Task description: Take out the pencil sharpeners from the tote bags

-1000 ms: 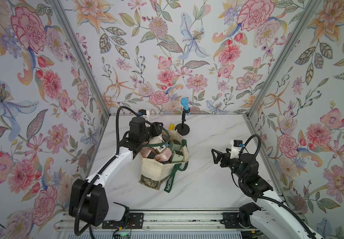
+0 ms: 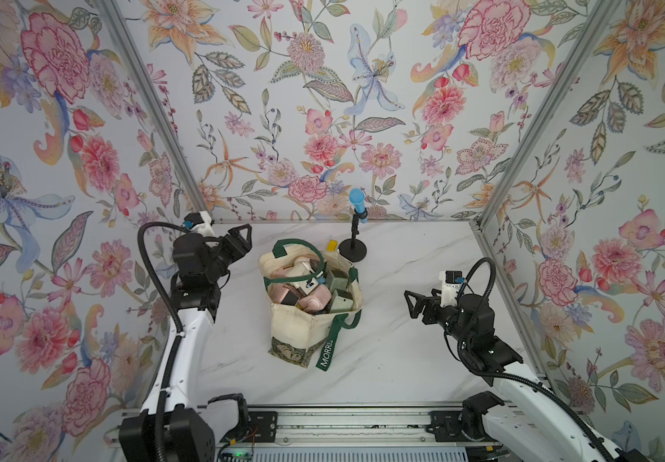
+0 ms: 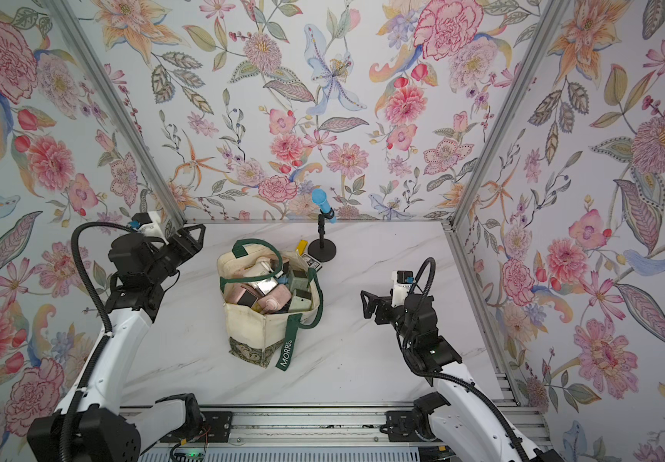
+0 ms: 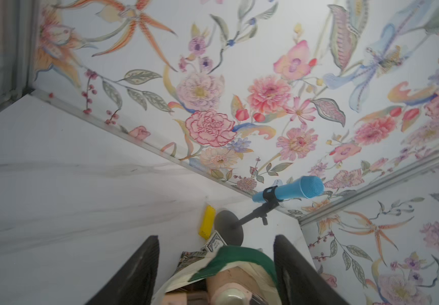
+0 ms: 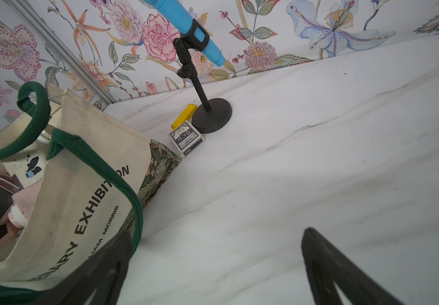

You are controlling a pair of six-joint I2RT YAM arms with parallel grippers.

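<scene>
The cream tote bag (image 2: 298, 327) with green handles stands left of centre, its mouth open and full. Inside sit pink items (image 2: 315, 298) with dark faces and pale green items (image 2: 340, 301); which of them are pencil sharpeners I cannot tell. At the bag's left, above the table, my left gripper (image 2: 244, 239) is open with nothing between its fingers; a green handle (image 4: 242, 254) shows beyond it in the left wrist view. My right gripper (image 2: 408, 305) hangs open and empty to the right of the bag. The lower contents of the bag are hidden.
Behind the bag stands a blue microphone (image 5: 181, 17) on a round black base (image 5: 212, 116). A yellow item (image 5: 184, 116) and a small printed box (image 5: 186, 137) lie beside that base. The table's right side is clear.
My left gripper has moved left, from over the bag to beside it. The bag's upper green handle has shifted and now loops over the contents. The right arm has barely moved.
</scene>
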